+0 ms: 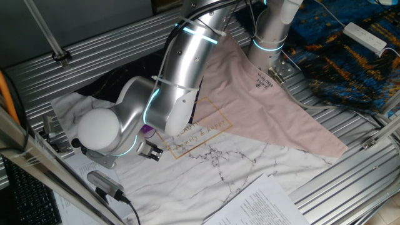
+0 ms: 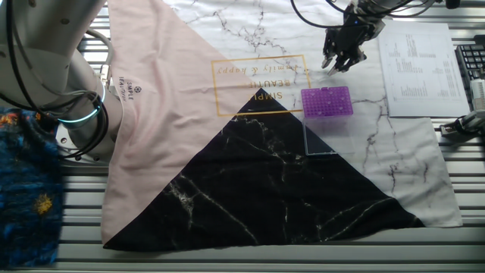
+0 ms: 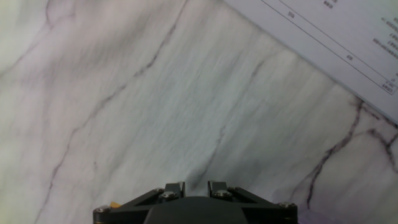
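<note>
In exterior view 2, my gripper (image 2: 330,68) hangs over the white marbled part of the cloth, just behind a purple rack (image 2: 327,101) dotted with small holes. A clear tray or lid (image 2: 329,139) lies directly in front of the rack. The wrist view shows my gripper partly open, a narrow gap between its fingertips and white cloth and a printed sheet beyond. Exterior view 1 has the gripper (image 1: 160,152) beside the gold-framed print; my arm hides most of the purple rack (image 1: 149,131) there.
The cloth (image 2: 170,106) has pink, black and white marbled areas. Printed paper (image 2: 418,68) lies right of the gripper, with a keyboard (image 1: 25,194) past it. More sheets (image 1: 259,203) sit at the front edge. A grey cabled device (image 1: 105,184) stands near the arm. Open cloth surrounds the rack.
</note>
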